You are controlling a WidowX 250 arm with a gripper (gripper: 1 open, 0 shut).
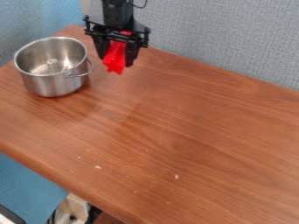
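Note:
My black gripper (117,45) hangs at the top, just right of a steel pot (54,82), shut on a bright red object (114,59) that droops below the fingers. The pot stands on the left part of the wooden table, with its inside visible and apparently empty apart from reflections.
The table's centre and right side are clear. A grey textured wall runs along the back. The table's edge is at the lower left, with blue floor below and a few objects at the bottom corner.

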